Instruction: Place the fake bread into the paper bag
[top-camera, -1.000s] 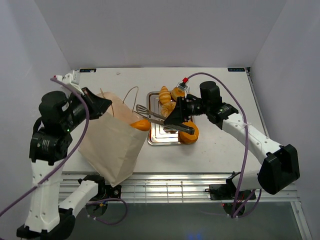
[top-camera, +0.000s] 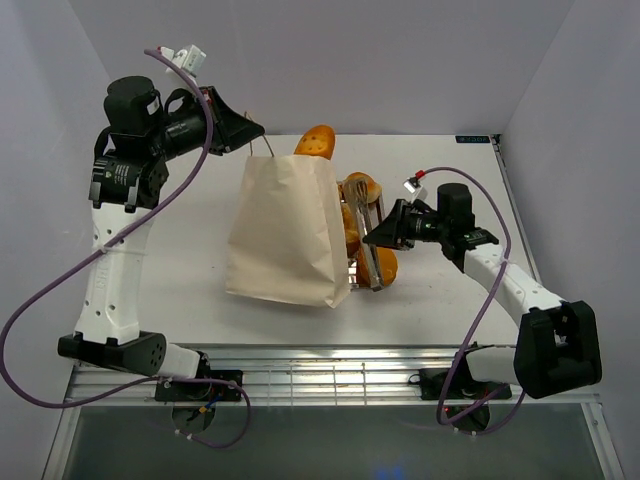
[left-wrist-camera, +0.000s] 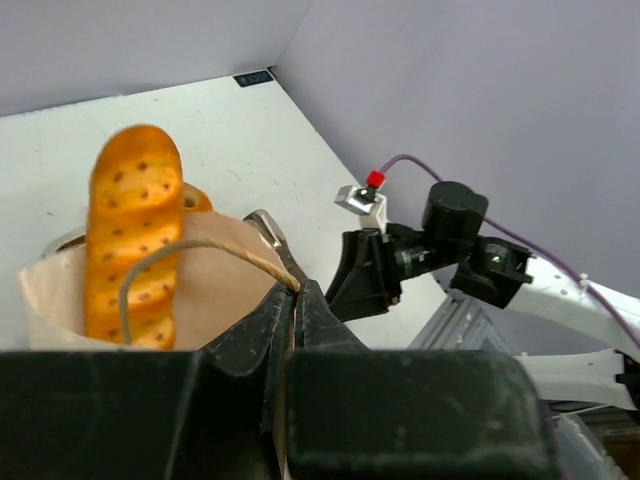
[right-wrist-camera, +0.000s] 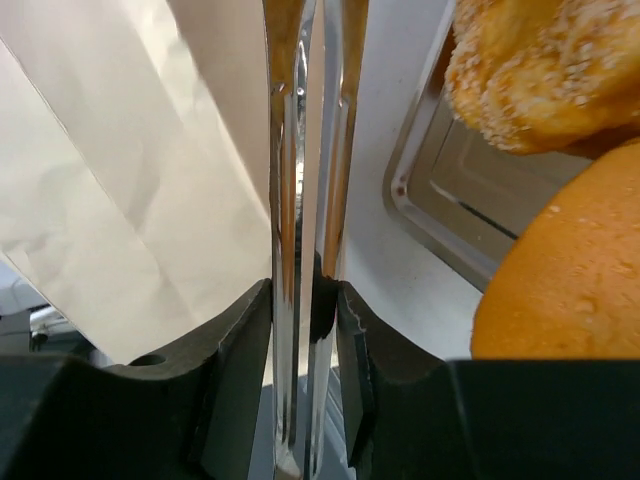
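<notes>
The brown paper bag (top-camera: 285, 235) is upright and off to the left of the tray, hanging by its handle from my left gripper (top-camera: 262, 130). That gripper is shut on the twisted handle (left-wrist-camera: 205, 243), seen in the left wrist view. A long orange fake bread (left-wrist-camera: 135, 230) stands in the bag, its upper end (top-camera: 316, 141) sticking out of the mouth. My right gripper (top-camera: 368, 238) is shut on metal tongs (right-wrist-camera: 290, 170), which stand beside the bag's right side over the tray. The tongs' arms are close together; their far tips are out of the right wrist view.
A metal tray (right-wrist-camera: 440, 235) lies right of the bag, partly hidden by it. Several fake breads are on it, including a round one (top-camera: 381, 266) and a crusty one (right-wrist-camera: 545, 70). The table (top-camera: 450, 300) is clear at the right and front.
The bag has moved right and away from the front edge with my left gripper, now covering part of the tray. The tongs have swung from lying crosswise to nearly lengthwise, and moved right lately.
</notes>
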